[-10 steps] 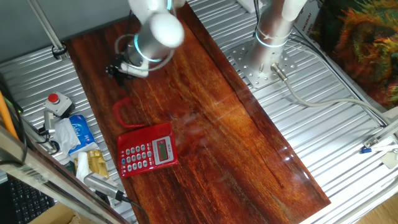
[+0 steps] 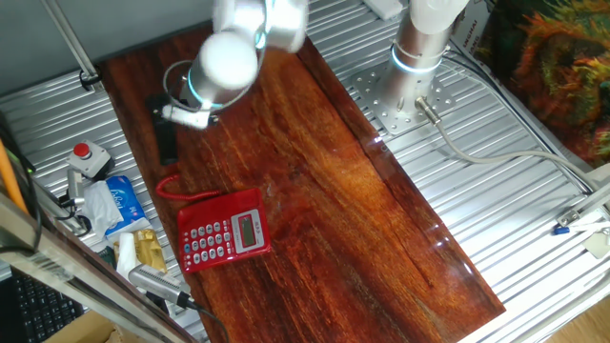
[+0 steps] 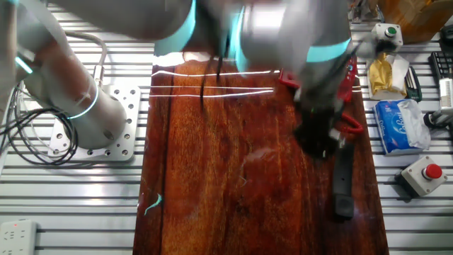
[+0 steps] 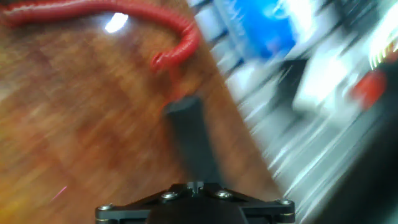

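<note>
The red desk phone (image 2: 224, 229) lies on the wooden board, keypad and small display facing up. A red cord (image 2: 172, 191) curls from it toward a long black handset (image 2: 166, 143). That handset (image 3: 343, 185) lies flat along the board's edge. My gripper (image 3: 316, 138) is above the board beside the handset, blurred in this view. In the wrist view the fingertips of my gripper look to be together, with nothing visible between them. Beyond them the handset (image 4: 191, 134) is blurred, its near end hidden by the gripper; the cord (image 4: 177, 56) curves past its far end.
Off the board's edge sit a red-button box (image 2: 88, 157), a blue tissue pack (image 2: 122, 203) and a gold packet (image 2: 150, 250). A metal frame post (image 2: 86, 291) crosses the lower left. The board's middle and right (image 2: 353, 229) are clear.
The arm has moved. The cord shifted toward the board's left edge. The handset, obscured one second ago, now shows along that edge, with the gripper to its right.
</note>
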